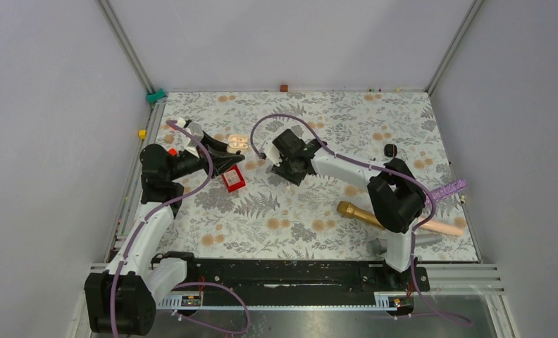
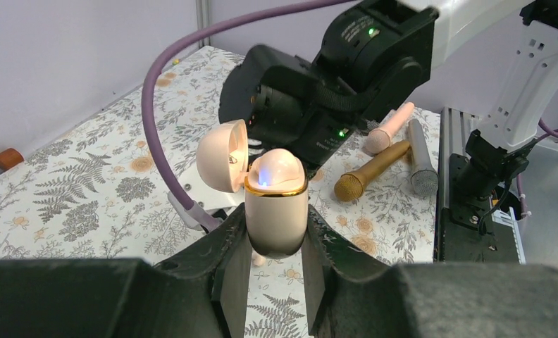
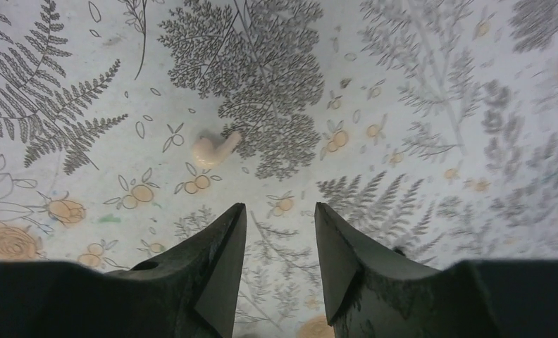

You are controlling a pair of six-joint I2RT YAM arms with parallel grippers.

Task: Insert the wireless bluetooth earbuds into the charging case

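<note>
The cream charging case [image 1: 237, 143] with gold trim and a small blue light is held upright, lid open, in my left gripper, which is shut on it. Whether earbuds sit inside is hard to tell. My right gripper hangs open over the patterned mat, nothing between its fingers. In the right wrist view a small pale earbud [image 3: 213, 151] lies on the mat, above and left of those fingertips.
A red box [image 1: 233, 179] lies below the left gripper. Several rods, including a gold one [image 1: 354, 211], lie at the right, with a small black object [image 1: 389, 151] behind them. The back middle is clear.
</note>
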